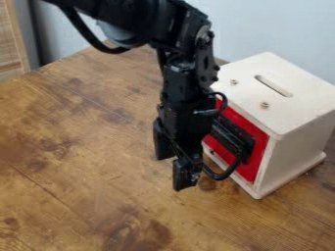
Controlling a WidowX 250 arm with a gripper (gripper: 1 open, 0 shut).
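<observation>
A black robot arm comes down from the top of the camera view, and its gripper [182, 161] hangs low in front of a pale wooden box [277, 92] on the right, pointing down, with nothing seen held. The box has a slot and bolts on top and a red front panel [246, 168], largely hidden behind the arm. The gripper is at the left of this red face; whether it touches it I cannot tell.
The wooden tabletop [72, 167] is clear to the left and in front. A pale wall is behind, with a wooden panel [8, 39] at the far left.
</observation>
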